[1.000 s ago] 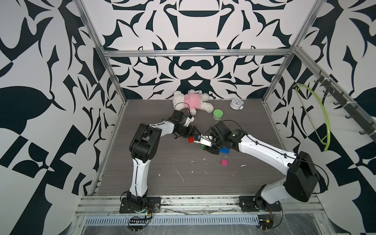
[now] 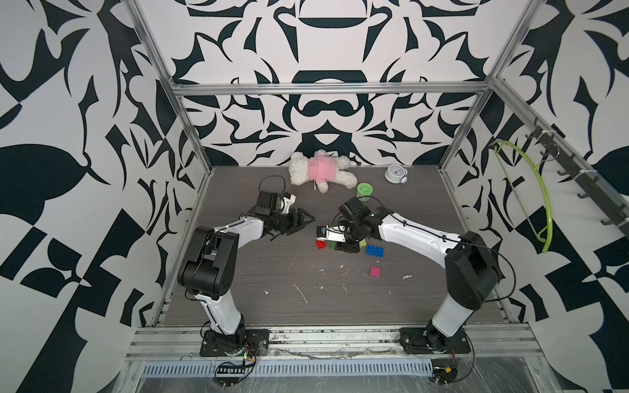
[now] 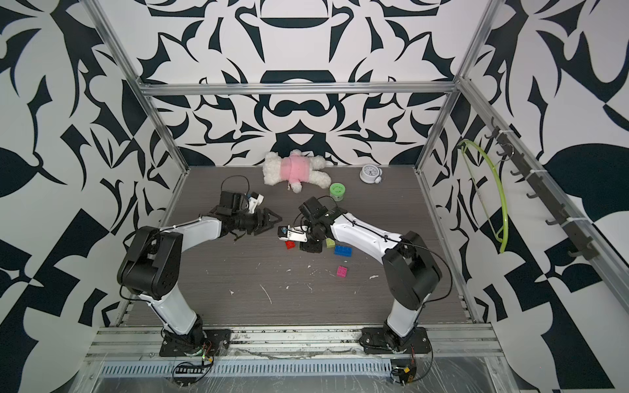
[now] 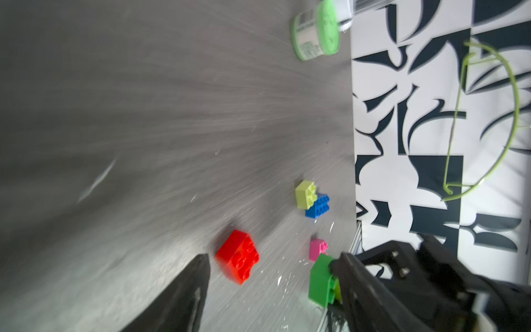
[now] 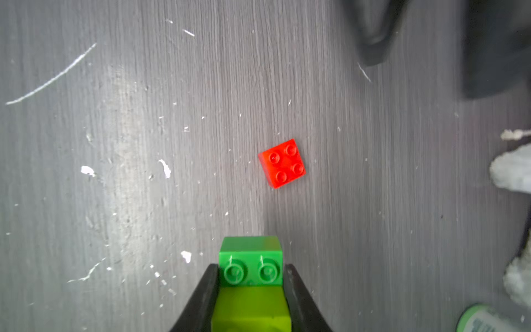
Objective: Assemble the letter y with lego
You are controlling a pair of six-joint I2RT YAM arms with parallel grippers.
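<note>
In the right wrist view a stack of a green brick (image 5: 250, 260) above a yellow-green brick (image 5: 251, 310) is gripped by my right gripper, which is shut on it. The small red brick (image 5: 282, 163) lies apart on the table, studs up. My left gripper stands open with a clear gap between its fingers; the red brick shows ahead of that gap. A yellow-green brick (image 4: 306, 194), a blue brick (image 4: 318, 205) and a pink brick (image 2: 375, 271) lie loose on the table.
A green-lidded jar (image 2: 364, 189), a plush toy in pink (image 2: 321, 169) and a white round clock (image 2: 395, 173) stand along the back. The table's left side and front (image 2: 281, 294) are clear, apart from scratches and white specks.
My left arm has drawn back to the left, away from the red brick, which now lies free on the table. The right arm has shifted and its elbow risen, still holding the green stack.
</note>
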